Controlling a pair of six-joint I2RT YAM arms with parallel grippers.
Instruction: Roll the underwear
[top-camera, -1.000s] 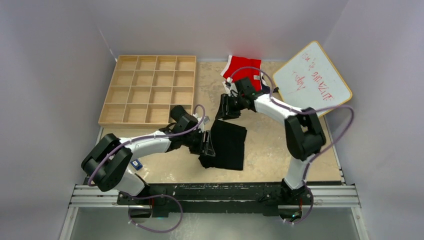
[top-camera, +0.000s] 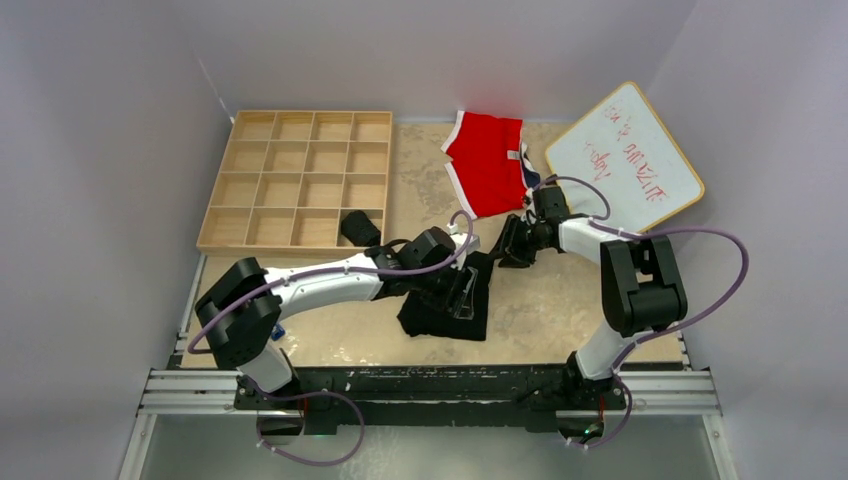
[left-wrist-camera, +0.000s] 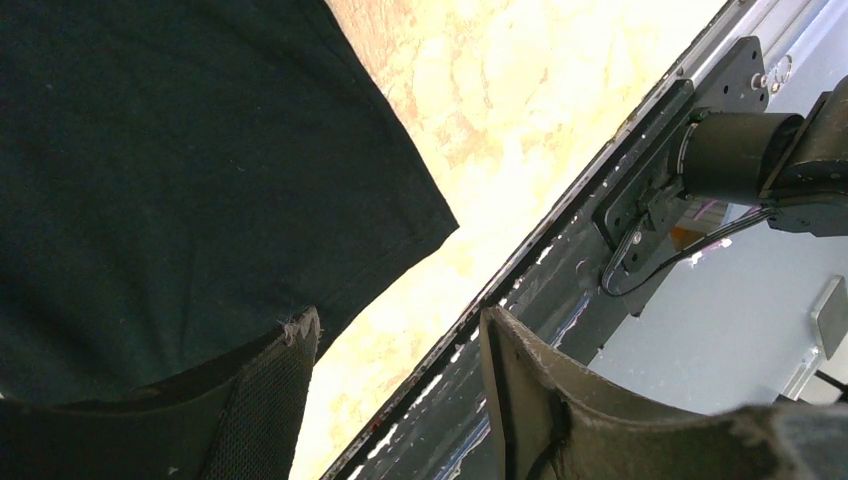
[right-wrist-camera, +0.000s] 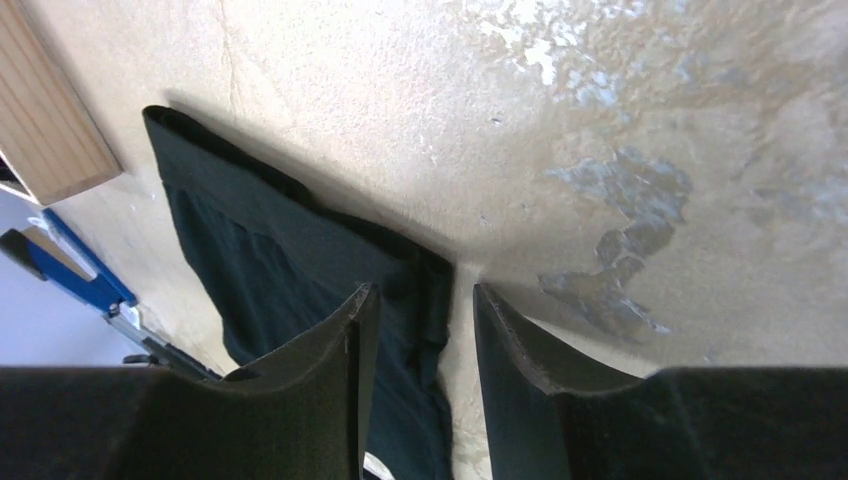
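The black underwear (top-camera: 430, 321) lies spread as a dark rectangle on the table, partly covered by my left arm in the top view. Above its right side hangs my left gripper, open, with a corner of the cloth (left-wrist-camera: 400, 190) lying beyond its fingertips. My right gripper is at the far right corner of the cloth. Its fingers (right-wrist-camera: 362, 330) are parted. The folded corner of the underwear (right-wrist-camera: 436, 300) shows in the gap; contact cannot be made out.
A wooden compartment box (top-camera: 391, 190) stands at the back left, a dark rolled item (top-camera: 359, 228) in one compartment. Red clothing (top-camera: 487, 165) lies at the back, and a whiteboard (top-camera: 625, 160) leans at the back right. Bare table is free at front right.
My right gripper has swung from the cloth's far left corner to its far right one, its fingers closer together now. Rightwards across the cloth, the left gripper has moved too.
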